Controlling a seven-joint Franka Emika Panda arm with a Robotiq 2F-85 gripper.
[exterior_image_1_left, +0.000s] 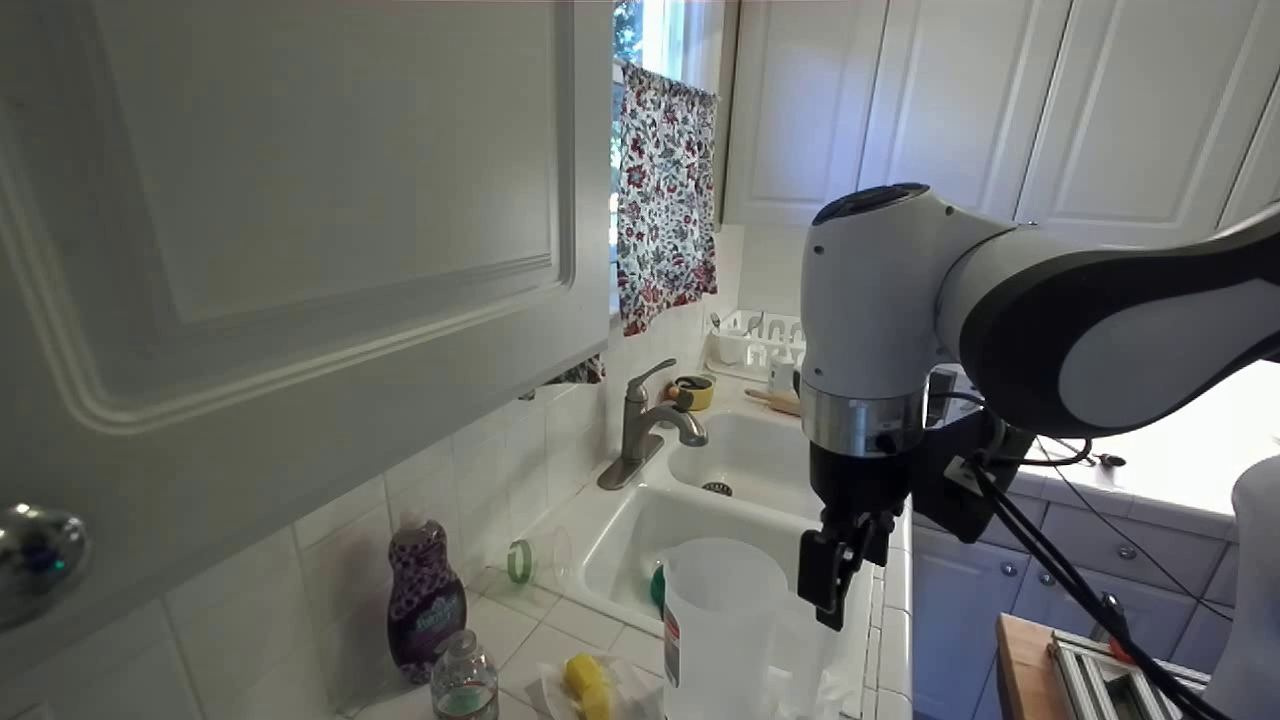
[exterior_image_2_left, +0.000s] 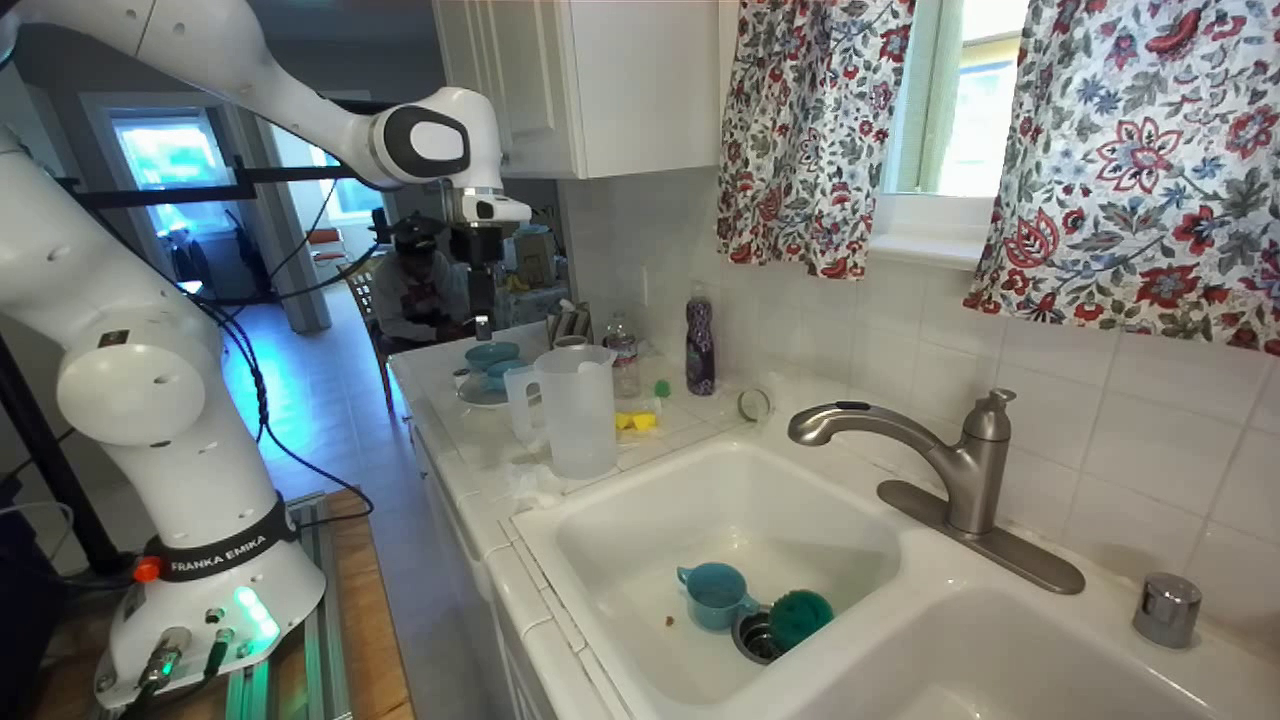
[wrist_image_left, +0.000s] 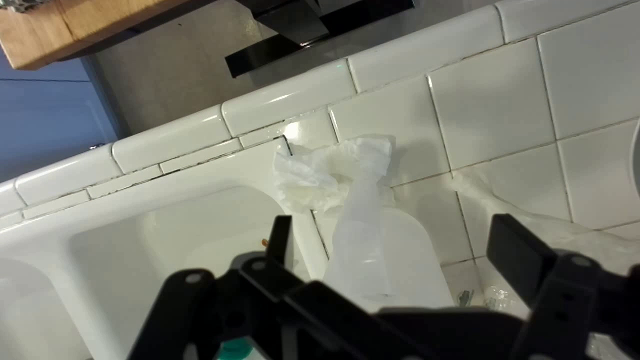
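My gripper is open and points down beside the upper part of a translucent white pitcher on the counter. In the wrist view the pitcher's handle shows in the space between my two spread fingers, apparently lower than the tips. Nothing is held. The same pitcher stands upright near the sink's corner in exterior view 2, its handle towards the counter's front edge, with my gripper higher and behind it. Part of the pitcher's body is covered by the gripper in the wrist view.
A crumpled white paper or cloth lies by the handle. The sink holds a teal cup and a green scrubber. A soap bottle, a clear bottle and yellow sponge stand near the wall. A cabinet door hangs above.
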